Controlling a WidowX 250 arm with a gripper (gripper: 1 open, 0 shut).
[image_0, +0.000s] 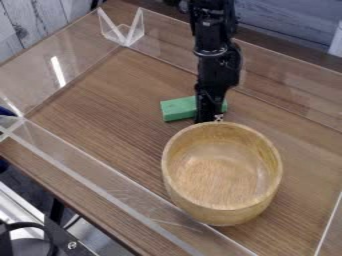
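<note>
The black gripper points down at the back rim of a large light wooden bowl, close to it or touching; whether it is open or shut is hard to make out. A green block lies on the wooden table behind the bowl, partly hidden by the gripper.
A clear plastic holder stands at the back left. Black cables lie at the bottom left corner, beyond a transparent edge strip. The table's left and right areas are clear.
</note>
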